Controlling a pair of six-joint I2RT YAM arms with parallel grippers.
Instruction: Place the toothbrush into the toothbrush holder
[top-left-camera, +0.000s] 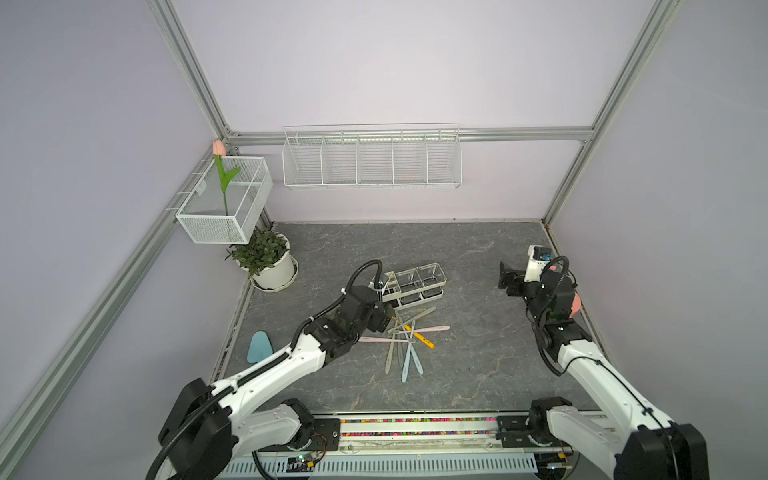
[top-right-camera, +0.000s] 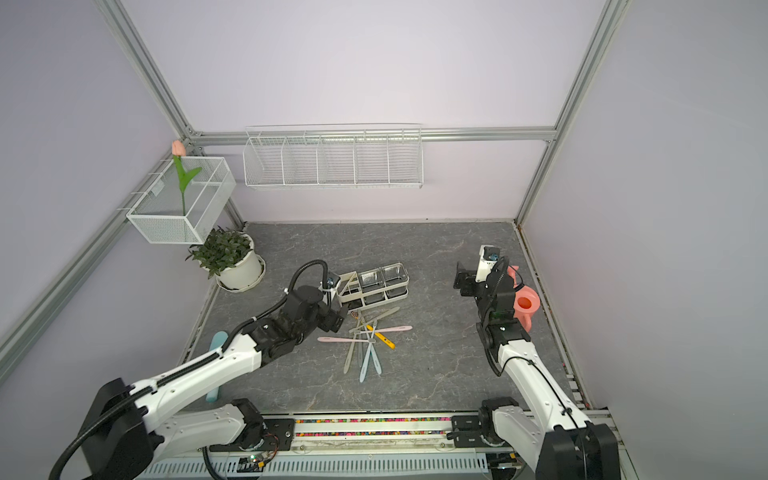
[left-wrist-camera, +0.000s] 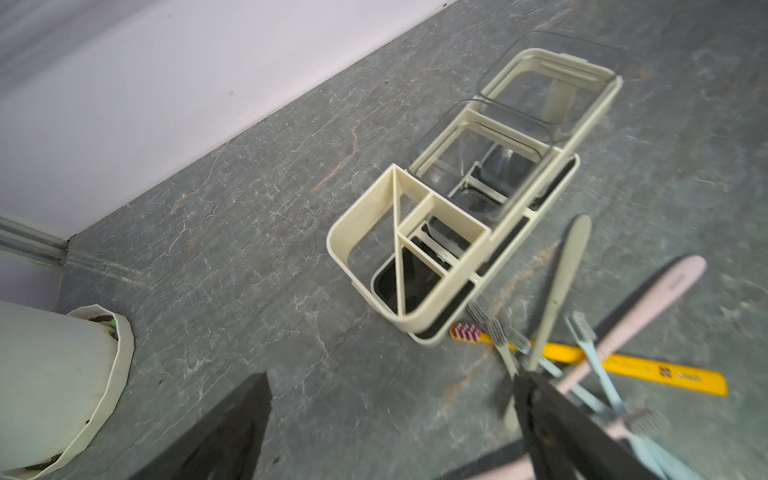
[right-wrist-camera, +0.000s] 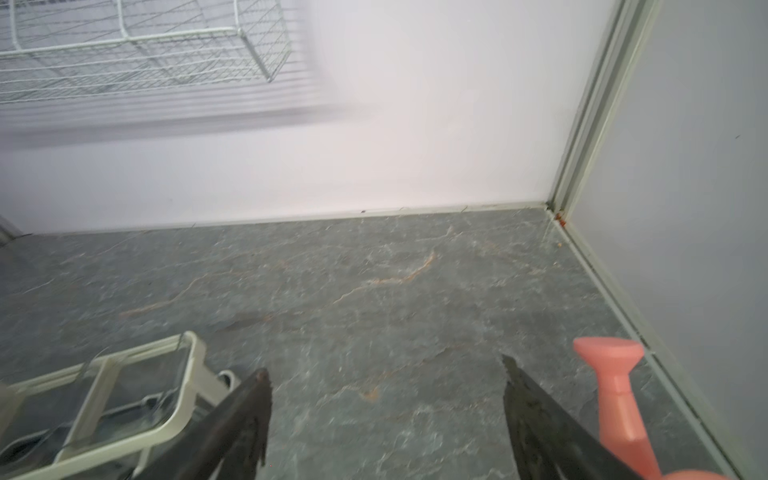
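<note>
Several toothbrushes lie crossed in a pile in front of the holder: a yellow one (left-wrist-camera: 664, 374), two pink ones (left-wrist-camera: 664, 288), green-grey ones (left-wrist-camera: 568, 268) and light blue ones (top-left-camera: 416, 360). The cream toothbrush holder (left-wrist-camera: 464, 276) stands upright with its compartments empty of brushes. My left gripper is open and empty above the table, just left of the pile; its right finger (left-wrist-camera: 552, 432) covers part of the brushes in the left wrist view. Over the table's right side, my right gripper is open too, nothing between its fingers.
A pink watering can (top-right-camera: 525, 304) stands by the right wall, beside the right arm. The potted plant (top-left-camera: 276, 268) is at the back left, below a white basket (top-left-camera: 216, 228). A blue object (top-left-camera: 259, 347) lies at left. The table between holder and right arm is clear.
</note>
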